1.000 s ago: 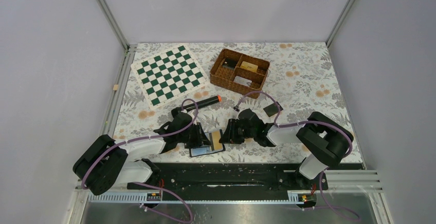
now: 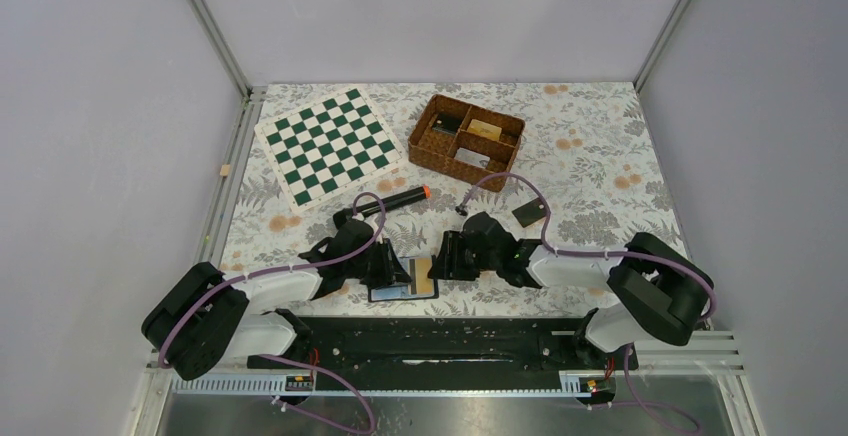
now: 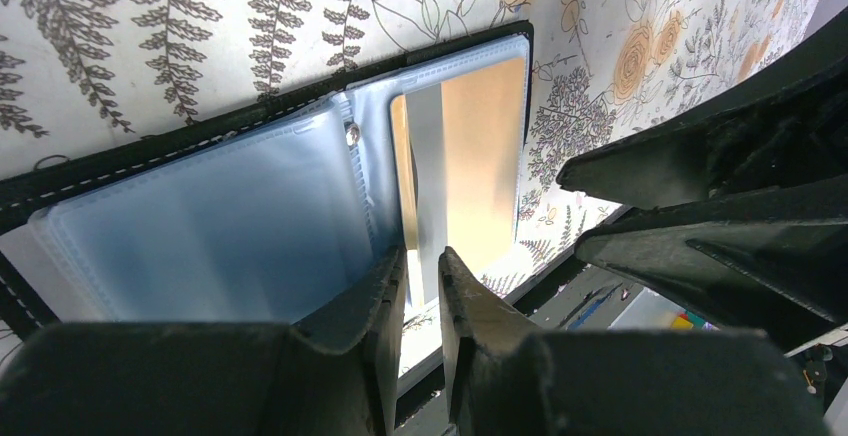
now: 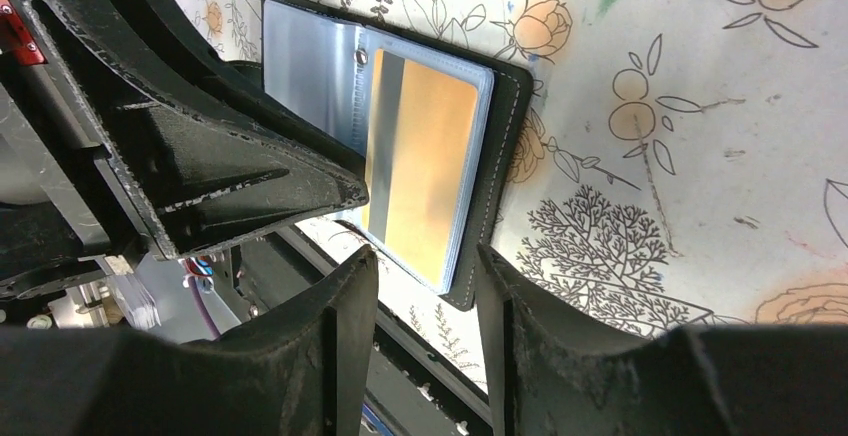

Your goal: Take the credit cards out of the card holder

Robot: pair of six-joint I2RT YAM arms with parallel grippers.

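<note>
The card holder [image 2: 387,294] lies open near the table's front edge, black outside with clear bluish pockets [image 3: 220,216]. Its right-hand pocket holds a gold card [image 4: 430,166] with a grey stripe; the card's left edge stands slightly raised beside the holder's middle seam. My left gripper is over that raised edge, its fingers apart by a narrow gap with part of the card visible between; whether the fingers touch it cannot be told. Open wider, my right gripper has its fingertips at the holder's right side, nothing visibly gripped.
Behind the arms stand a divided wicker basket [image 2: 430,161] with flat items, a black tube [image 2: 400,199] with an orange end, and a green-and-white checkerboard [image 2: 335,146]. A small dark item [image 2: 529,213] lies right of them. Far right of the table is clear.
The right forearm has swung outward and toward the front, its gripper staying by the holder's right side. The holder has turned slightly and lies straighter along the front edge. The left arm looks still.
</note>
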